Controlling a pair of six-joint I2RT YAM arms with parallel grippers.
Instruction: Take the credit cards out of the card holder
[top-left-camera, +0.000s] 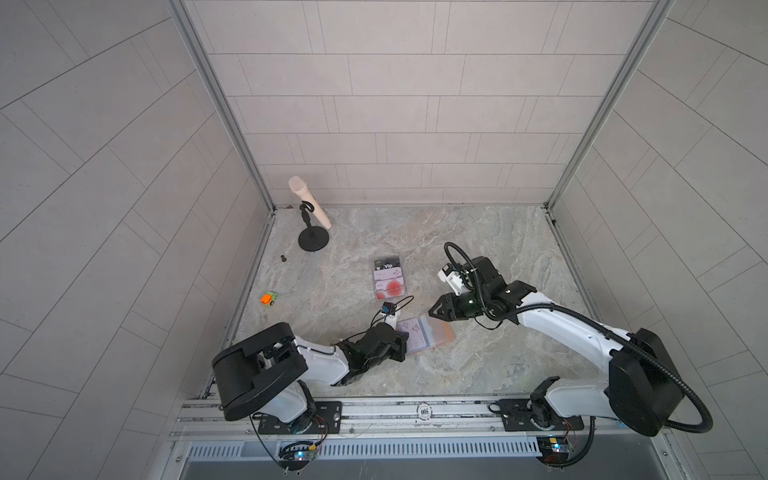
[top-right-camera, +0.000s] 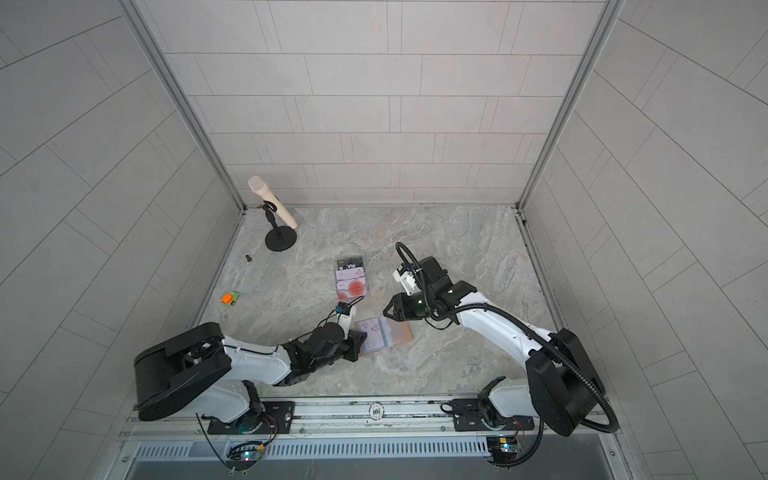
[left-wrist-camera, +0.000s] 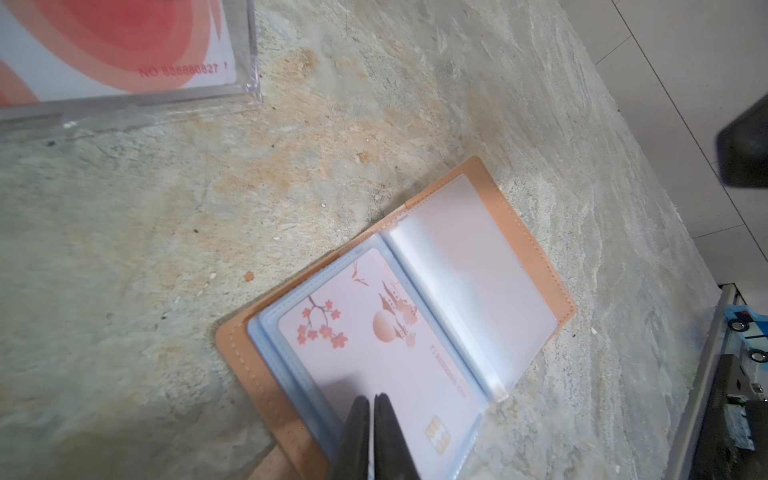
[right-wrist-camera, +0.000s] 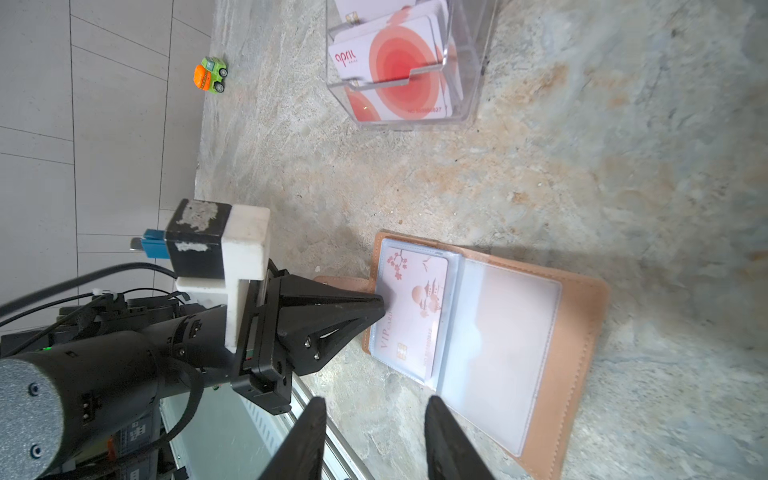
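Note:
The tan card holder (left-wrist-camera: 520, 216) lies spread open on the stone table, its clear sleeves facing up. A pale pink card (left-wrist-camera: 400, 320) with a blossom and temple print sits in the left-hand sleeve; the facing sleeve (right-wrist-camera: 504, 344) looks empty. At the holder's left side, my left gripper is shut on the edge of the holder, fingertips over the card's near part; exactly which layers it pinches is hidden. My right gripper stands open above the holder's right side, nothing between its fingers.
A clear box (right-wrist-camera: 472, 72) of red-and-white cards lies beyond the holder. Farther left are a small green-and-orange toy car (top-left-camera: 269, 298) and a black stand (top-left-camera: 313, 237) with a cream microphone (top-left-camera: 299, 189). The table's right rear is free.

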